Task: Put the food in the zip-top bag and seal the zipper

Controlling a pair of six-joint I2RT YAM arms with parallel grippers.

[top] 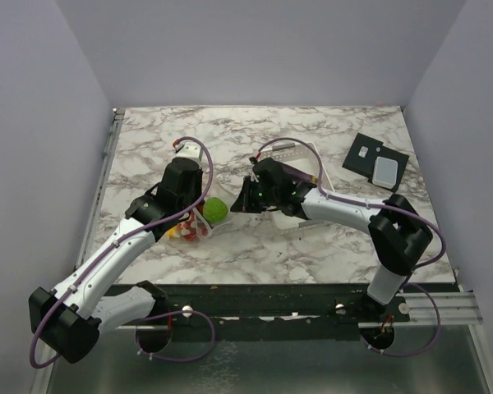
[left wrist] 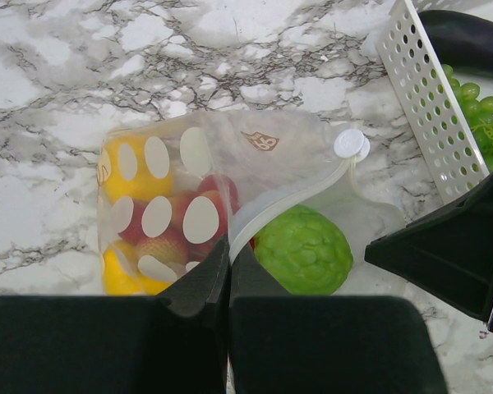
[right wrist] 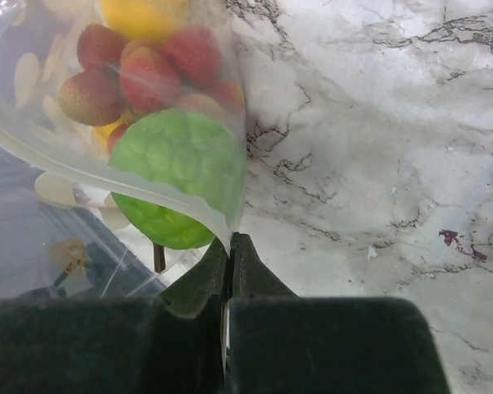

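A clear zip bag [left wrist: 283, 139] with white dots lies on the marble table, its mouth towards the right arm. Inside it are a round green fruit [left wrist: 304, 250], several red fruits [right wrist: 148, 74] and yellow ones [left wrist: 131, 168]. My left gripper is shut on the bag's upper edge, by the zip strip. On the opposite side, my right gripper has closed on the bag's rim, just beside the green fruit. The white zip slider [left wrist: 351, 144] sits at the far end of the strip.
Right of the bag stands a white perforated basket [left wrist: 431, 98] with an eggplant [left wrist: 468, 39] and green grapes [left wrist: 481, 115]; the right arm reaches across it. A black object [top: 376, 162] lies at the back right. The table's front is clear.
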